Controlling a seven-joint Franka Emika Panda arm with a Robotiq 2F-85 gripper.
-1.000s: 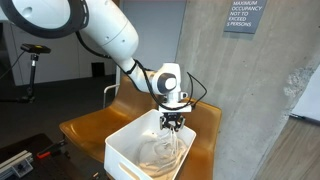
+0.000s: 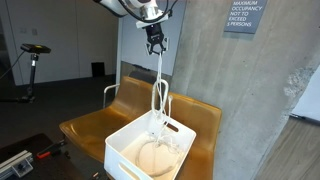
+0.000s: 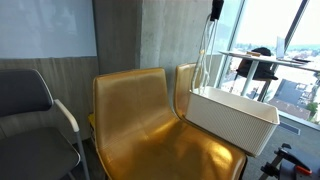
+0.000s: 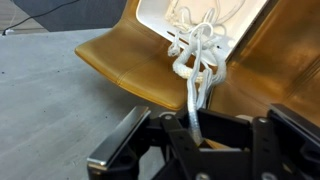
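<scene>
A white rope hangs from my gripper, high above a white bin. The rope's lower end loops down into the bin, where more rope lies coiled. In the wrist view the rope runs up between the fingers of my gripper, which is shut on it. From the other side, exterior view 2 shows the gripper at the top edge with the rope stretched below it to the bin.
The bin stands on brown chairs in front of a concrete wall. A dark chair is at the left in exterior view 2. Around the raised gripper the air is clear.
My gripper has risen from just over the bin to high above it, moving slightly left in exterior view 1. The rope has been drawn up with it, into a long hanging strand.
</scene>
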